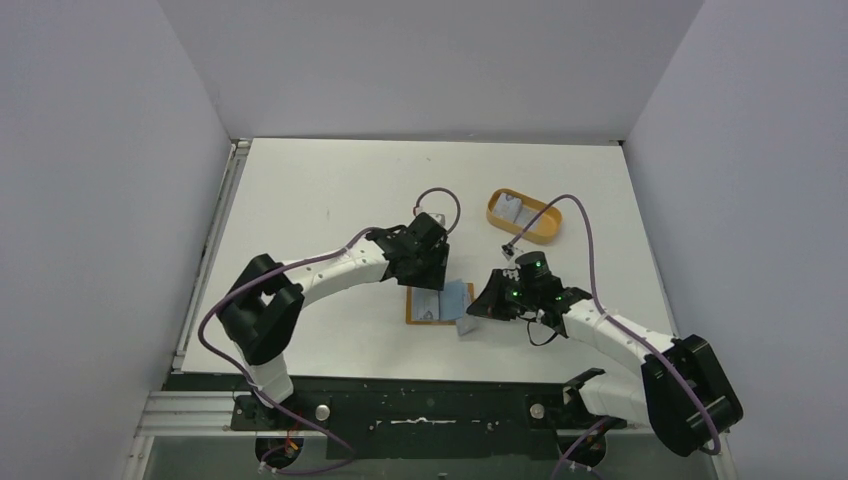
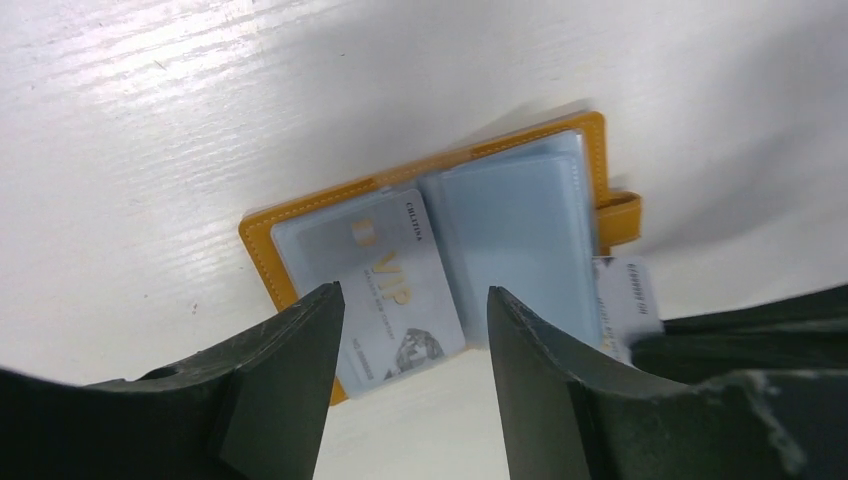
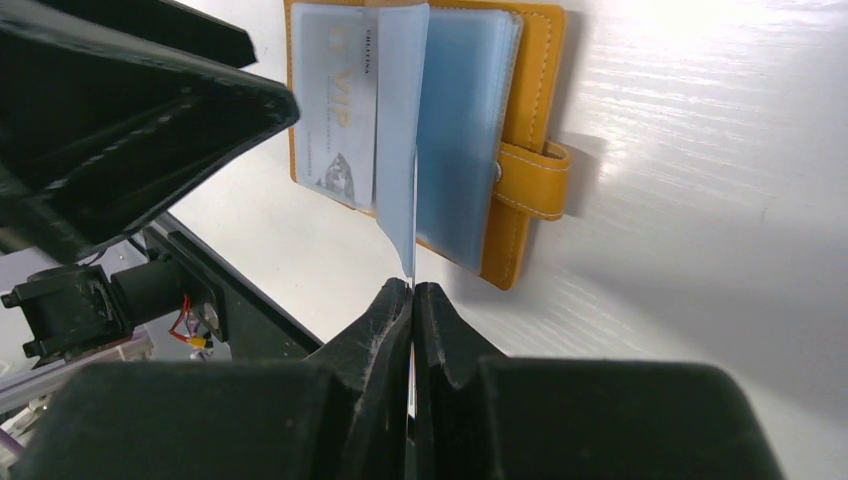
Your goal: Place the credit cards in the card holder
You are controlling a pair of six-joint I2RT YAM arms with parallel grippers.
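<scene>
The tan card holder lies open near the table's front middle, a VIP card in its left sleeve and pale blue sleeves on the right. My left gripper hangs over the holder, part open, with nothing seen between its fingers. My right gripper is at the holder's right side, shut on a thin pale piece seen edge-on, in line with an upright sleeve; whether this is card or sleeve is hard to tell. A white card shows beside it in the left wrist view.
An orange basket holding white cards stands at the back right. The table is otherwise clear at the back and left. The two grippers are close together over the holder.
</scene>
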